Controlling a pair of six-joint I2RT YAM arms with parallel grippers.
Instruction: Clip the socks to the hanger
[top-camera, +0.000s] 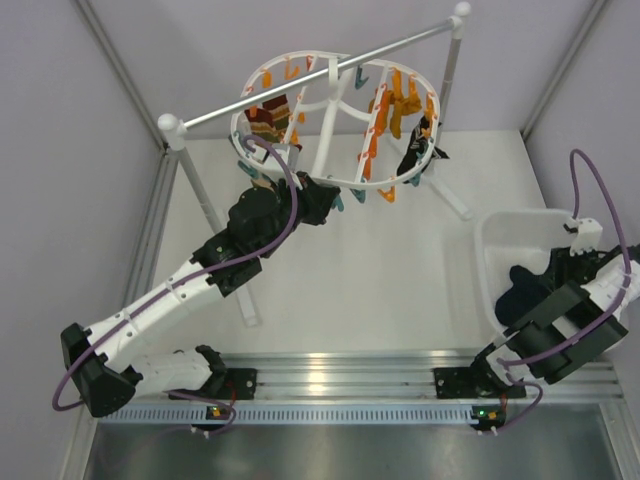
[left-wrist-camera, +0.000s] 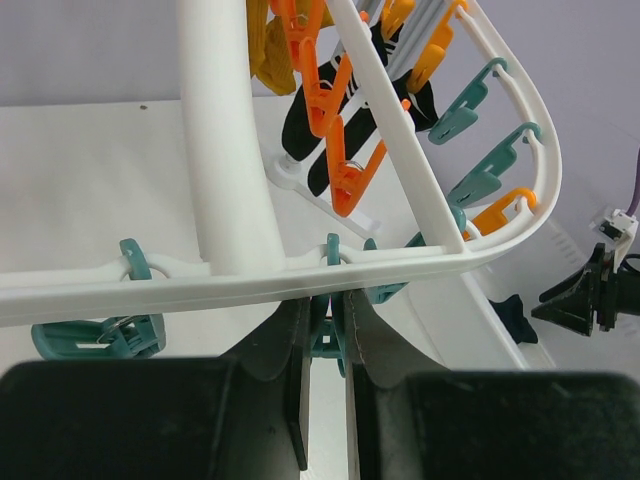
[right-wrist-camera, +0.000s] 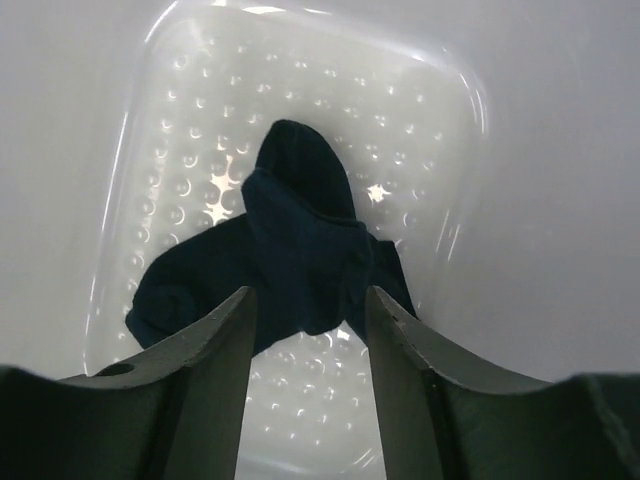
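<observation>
Dark navy socks (right-wrist-camera: 300, 240) lie overlapped in the white bin (top-camera: 485, 290); their separate outlines are hard to tell. Above them my right gripper stands open, with no cloth held between its fingers. At the front rim of the round white hanger (top-camera: 236, 122), my left gripper is closed around a teal clip (left-wrist-camera: 333, 250), its fingers on either side of it. The lower part of that clip is partly hidden behind the fingers. Black-patterned socks (left-wrist-camera: 345, 110), striped socks (top-camera: 268, 120) and mustard socks (top-camera: 398, 108) hang from the hanger.
More teal clips (left-wrist-camera: 483, 178) and orange clips (left-wrist-camera: 350, 180) line the hanger's rim and spokes. A white frame (top-camera: 400, 45) carries the hanger over the table. Between the hanger and the bin the table (top-camera: 400, 270) is clear.
</observation>
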